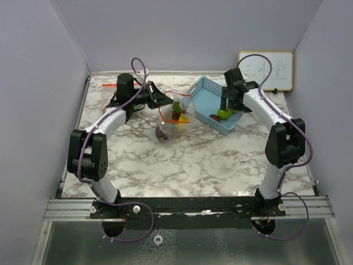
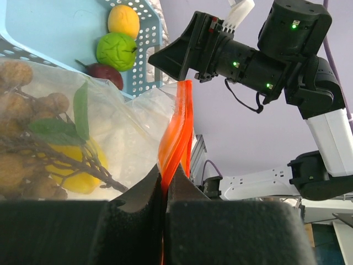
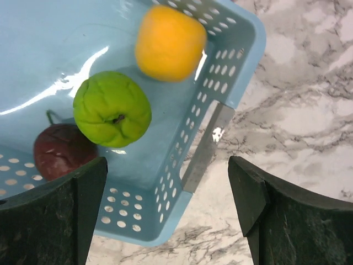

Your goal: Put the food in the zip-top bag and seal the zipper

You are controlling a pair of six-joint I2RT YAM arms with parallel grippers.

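The zip bag (image 1: 177, 130) with a yellow fruit (image 2: 77, 176) and twiggy food inside hangs from my left gripper (image 1: 161, 100), which is shut on its orange zipper edge (image 2: 176, 138). In the blue basket (image 1: 203, 94) lie a green fruit (image 3: 112, 107), a dark red fruit (image 3: 62, 152) and an orange-yellow fruit (image 3: 168, 44). My right gripper (image 1: 233, 106) hovers over the basket's right end, its fingers apart with nothing between them.
A whiteboard (image 1: 266, 69) lies at the back right. The marble table (image 1: 187, 171) is clear at the front. Some objects at the back left are partly hidden by the left arm.
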